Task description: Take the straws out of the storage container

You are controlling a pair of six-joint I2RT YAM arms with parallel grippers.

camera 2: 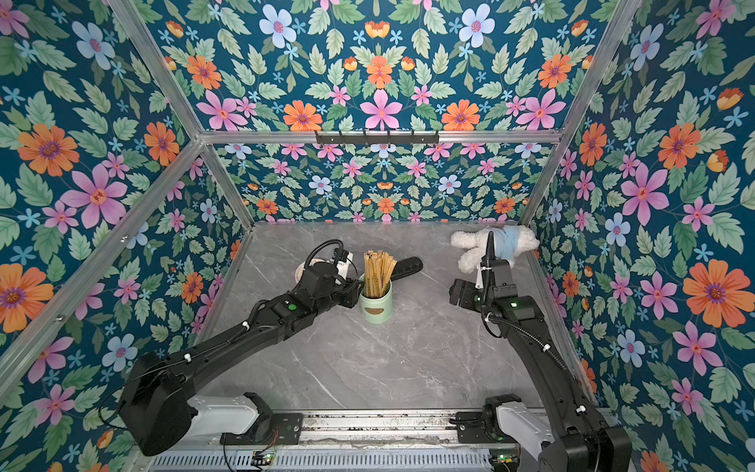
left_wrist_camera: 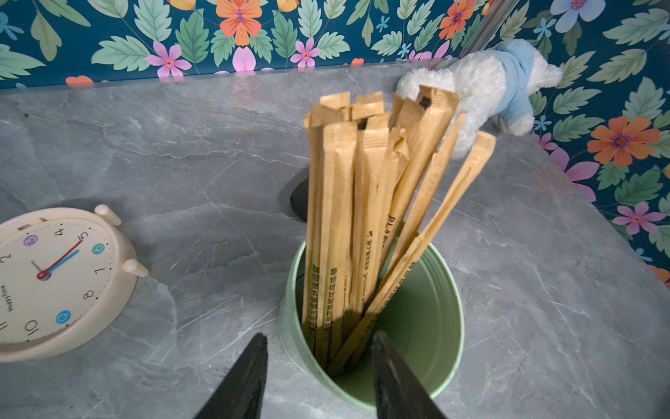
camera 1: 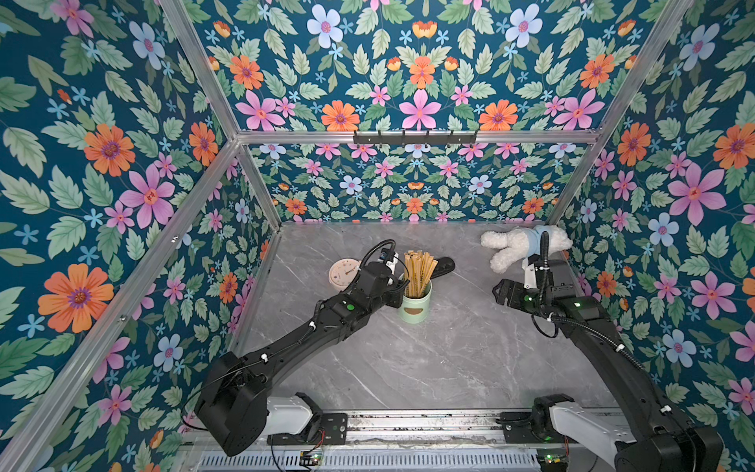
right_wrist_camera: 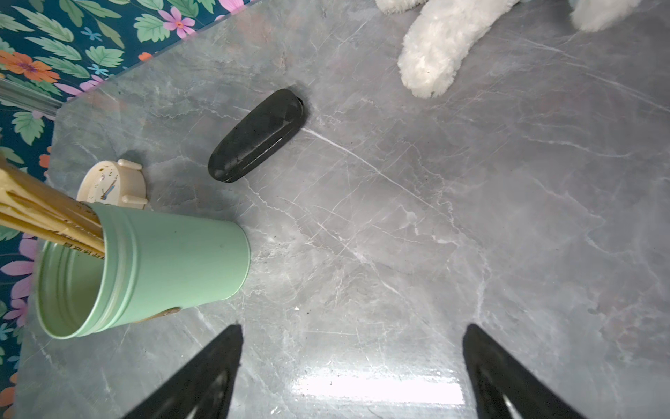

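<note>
A bundle of paper-wrapped straws (left_wrist_camera: 345, 209) stands in a mint green container (camera 1: 414, 309) at the middle of the table, several leaning right. My left gripper is at the container's near left side, its fingers apart and blurred over the near rim in the left wrist view, with nothing seen held between them. My right gripper hangs open over bare table to the right of the container, which lies in the left part of the right wrist view.
A round clock (left_wrist_camera: 49, 279) lies left of the container, a black oblong case (right_wrist_camera: 254, 136) behind it. A white plush toy (camera 2: 472, 251) with blue clothing lies at the back right. The front and middle-right table are clear.
</note>
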